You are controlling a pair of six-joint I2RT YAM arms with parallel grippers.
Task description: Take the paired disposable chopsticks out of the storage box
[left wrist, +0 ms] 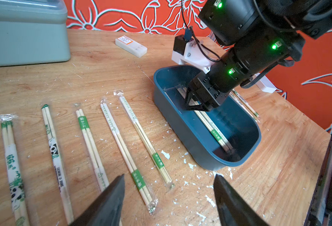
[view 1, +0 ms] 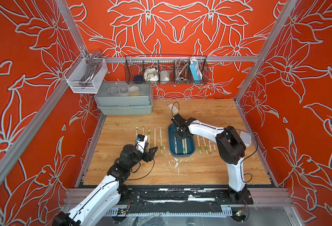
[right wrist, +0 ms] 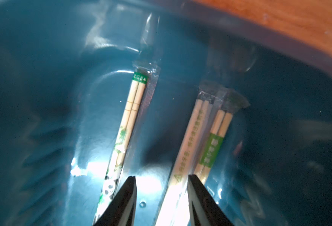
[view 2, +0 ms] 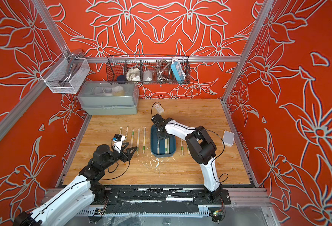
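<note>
A blue storage box stands mid-table. Inside it lie three wrapped chopstick pairs: one panda-printed pair by itself, and a plain pair close beside a green-banded pair. Down in the box, my right gripper is partly open over the gap between the lone pair and the other two; nothing shows held. To the left of the box hovers my left gripper, its fingers wide apart and empty. Under and around it, several wrapped pairs lie on the table, among them a green-banded pair.
More pairs lie right of the box. A grey-green lidded case stands at the back left, a small white box behind the storage box. White scraps litter the table in front.
</note>
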